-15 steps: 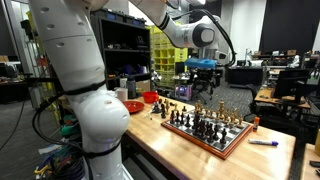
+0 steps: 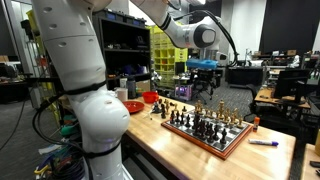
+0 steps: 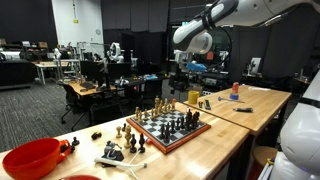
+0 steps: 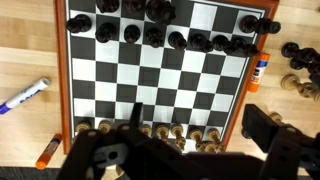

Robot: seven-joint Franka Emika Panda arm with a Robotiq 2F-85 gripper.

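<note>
A chessboard (image 4: 180,80) with a brown frame lies on the wooden table. Dark pieces (image 4: 155,37) stand along one side of it and light brown pieces (image 4: 178,132) along the opposite side, with empty squares between. My gripper is above the board, its two dark fingers wide apart and nothing between them. In the wrist view the fingers partly cover the light pieces' side. From the first exterior view, the arm reaches over the board (image 2: 233,146) and the hand hangs well clear of the pieces.
Several loose pieces (image 4: 303,85) stand beside the board. A white marker (image 2: 264,142) and an orange object (image 2: 256,123) lie on the other side. Red bowls (image 3: 32,157) and a small device with a cable (image 3: 112,153) sit farther along. The front table strip is clear.
</note>
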